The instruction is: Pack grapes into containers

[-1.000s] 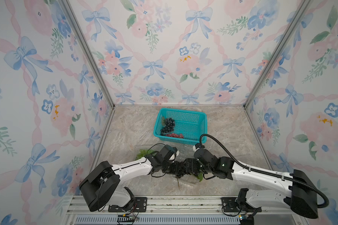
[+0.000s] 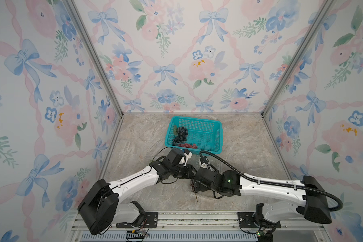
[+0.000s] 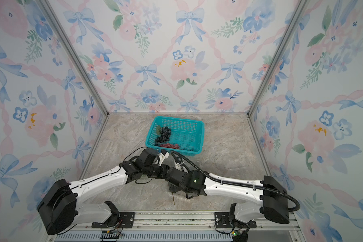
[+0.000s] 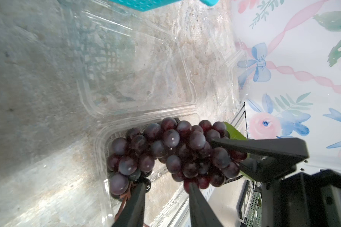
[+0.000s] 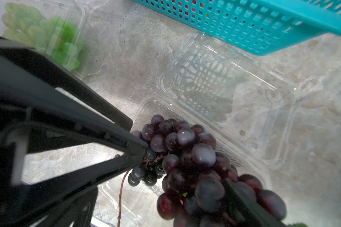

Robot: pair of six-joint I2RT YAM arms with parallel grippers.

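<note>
A bunch of dark purple grapes (image 4: 185,147) lies heaped in the base of a clear hinged container (image 4: 101,170), whose empty lid (image 5: 231,102) is folded back toward the basket. My left gripper stands partly open at the near end of the bunch, a brown stem beside its fingers (image 4: 134,210). At the opposite end is my right gripper, open, with its fingers (image 4: 261,145) against the grapes and a green leaf. Two dark fingers show clearly in the right wrist view. The top views mostly hide the bunch behind the arms.
At the back, the turquoise basket (image 2: 219,135) holds black grapes (image 2: 181,134) and red grapes (image 2: 187,145) on its left side. Green grapes (image 5: 37,30) sit inside another clear container. The two arms are very close together over the packing spot.
My right arm has moved left, closer to the left gripper, and now covers more of the bunch. My left arm has shifted slightly and hides the green grapes in the top left view.
</note>
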